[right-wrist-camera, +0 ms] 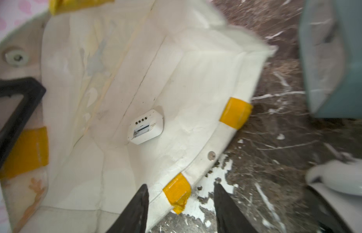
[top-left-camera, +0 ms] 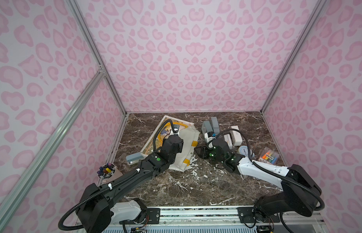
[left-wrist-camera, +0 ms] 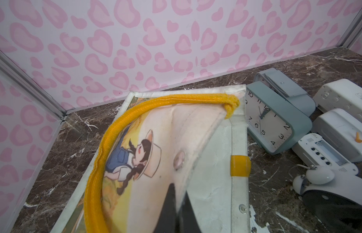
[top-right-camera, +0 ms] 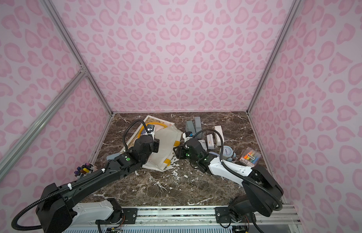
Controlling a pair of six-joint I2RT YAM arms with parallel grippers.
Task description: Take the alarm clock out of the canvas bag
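Note:
The cream canvas bag (top-left-camera: 190, 136) lies with its yellow-tabbed mouth spread toward the right. Inside it, in the right wrist view, a small white alarm clock (right-wrist-camera: 146, 126) with a display and a row of dark buttons rests against the inner wall. My left gripper is shut on the upper edge of the bag's opening, lifting that side. Open and empty, my right gripper stands just outside the mouth, its fingers (right-wrist-camera: 136, 209) apart near the lower rim. The clock is hidden in both top views and the left wrist view.
Right of the bag stand a grey-green square clock (left-wrist-camera: 270, 116), white box-like clocks (left-wrist-camera: 340, 132) and a white twin-bell clock (right-wrist-camera: 344, 178), close to my right arm. A pen cup (top-left-camera: 109, 172) is at left. The front of the table is clear.

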